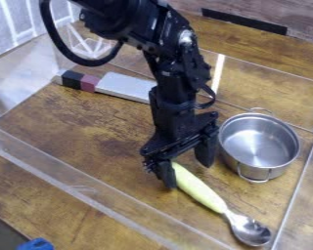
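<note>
The black gripper (186, 156) is low over the table, its fingers spread open around the left end of a pale yellow-green handled spoon (200, 191), whose metal bowl points to the lower right. The handle's upper end is partly hidden by the gripper. A steel pot (261, 143) sits just right of the gripper, close to its right finger.
A grey bar with a dark end (126, 86) lies at the back left. A blue object (35, 244) is at the bottom left corner. The wooden table (67, 146) is otherwise clear on the left. Transparent edges border the area.
</note>
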